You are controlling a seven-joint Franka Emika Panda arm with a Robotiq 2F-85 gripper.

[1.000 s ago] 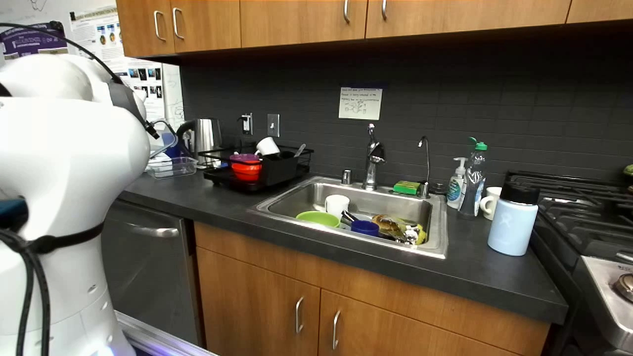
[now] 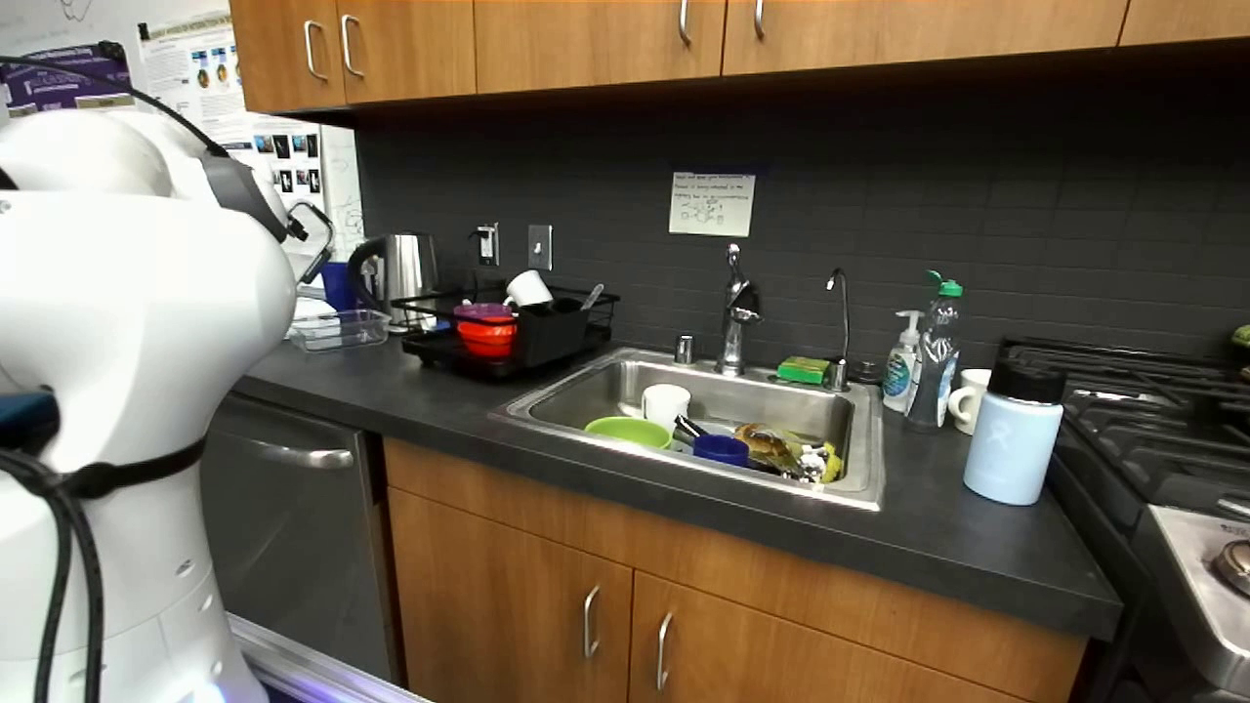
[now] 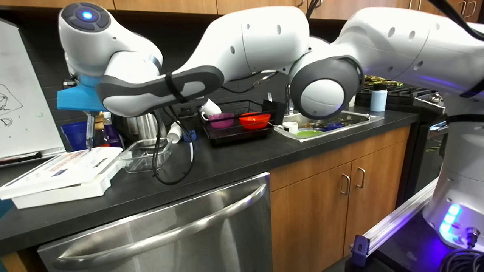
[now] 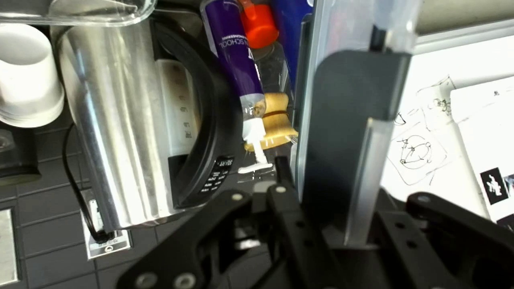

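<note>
Below the blue bracket in exterior view 2, my gripper (image 3: pixel 89 118) hangs above the white box at the left end of the counter. The wrist view shows the black gripper shut on a thin, clear, lid-like piece (image 4: pixel 354 125) with a dark part, standing nearly edge-on to the camera. That piece hides much of the right finger. Edge-on again, it appears as a narrow greyish strip (image 3: pixel 90 131) in exterior view 2. A clear empty container (image 3: pixel 144 156) sits on the counter beside the white box (image 3: pixel 63 192), its top uncovered.
A steel kettle (image 4: pixel 113 120) and a purple bottle (image 4: pixel 236 53) stand close to the gripper. The dish rack (image 2: pixel 504 340) holds bowls and a white mug. Farther right is the sink (image 2: pixel 562 392) with dishes. Open counter (image 3: pixel 204 158) lies before the rack.
In exterior view 1 the wrist has shifted slightly, and the rounded outline of the held piece has swung from slanting low to higher and more upright. The counter items look unmoved.
</note>
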